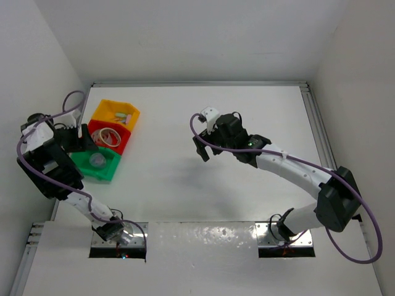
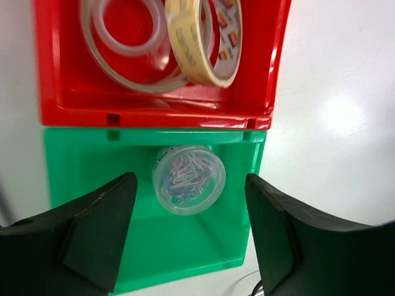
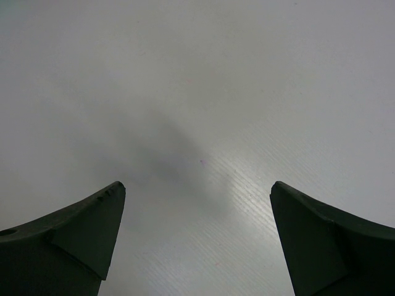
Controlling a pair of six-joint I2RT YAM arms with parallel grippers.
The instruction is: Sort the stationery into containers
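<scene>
A round clear jar of paper clips [image 2: 189, 180] rests in the green container [image 2: 92, 246], close to its upper wall in the left wrist view. My left gripper hovers over that container, its fingers parted on either side of the jar with visible gaps. The red container [image 1: 126, 143] holds rolls of tape [image 2: 203, 58]. In the yellow container [image 1: 108, 108] lie several small pale pieces [image 1: 122, 116]. Over bare table, my right gripper stands open and empty.
All three containers form a row along the table's left side. The white table [image 1: 166, 123] is bare in the middle and on the right. Purple cables [image 1: 308, 165] run along both arms.
</scene>
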